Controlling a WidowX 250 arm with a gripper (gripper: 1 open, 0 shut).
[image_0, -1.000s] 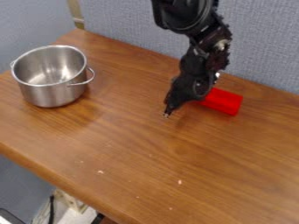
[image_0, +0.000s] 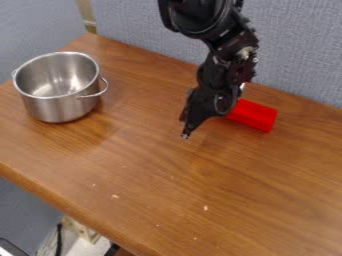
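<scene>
My black robot arm reaches down from the top of the view to my gripper (image_0: 189, 128), which is low over the middle of the wooden table, shut with nothing visible between its fingers. A red rectangular block (image_0: 257, 116) lies just right of it, partly hidden behind the arm. A steel pot (image_0: 59, 100) with side handles stands on the table at the left.
The wooden table (image_0: 174, 190) is clear across its front and middle. A grey padded wall (image_0: 294, 55) runs along the back and at the left. Cables lie off the table's edge at the bottom left.
The arm and gripper have shifted very slightly; the pot and red object look unmoved.
</scene>
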